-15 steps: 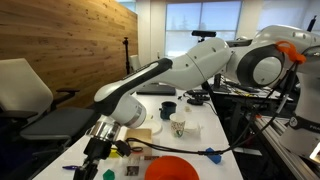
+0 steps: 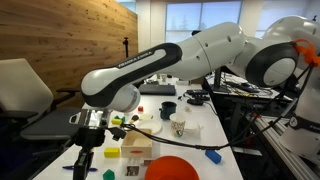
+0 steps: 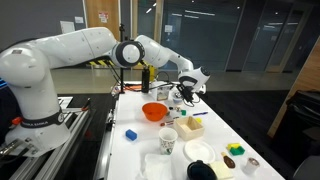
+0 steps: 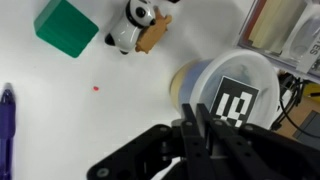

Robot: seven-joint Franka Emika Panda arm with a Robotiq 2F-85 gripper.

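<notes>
My gripper is at the lower right of the wrist view, its dark fingers close together over the near rim of a round whitish container (image 4: 190, 86). They appear shut on that rim; their tips partly hide the contact. A black-and-white square marker (image 4: 234, 100) shows inside the round rim. In exterior view 1 the gripper (image 2: 82, 160) is low at the left of the table, and what it holds cannot be made out there. Exterior view 2 shows the gripper (image 3: 188, 100) small, at the far end of the table.
A green block (image 4: 68, 24), a small white and black panda figure (image 4: 134, 28), a tan piece and a blue pen (image 4: 6, 130) lie around the gripper. A red bowl (image 2: 172, 168), a wooden tray (image 2: 138, 144) and a white mug (image 2: 178, 124) stand to its right.
The arm and gripper have shifted leftward in exterior view 1 over the last second. The bowl and tray stand where they were.
</notes>
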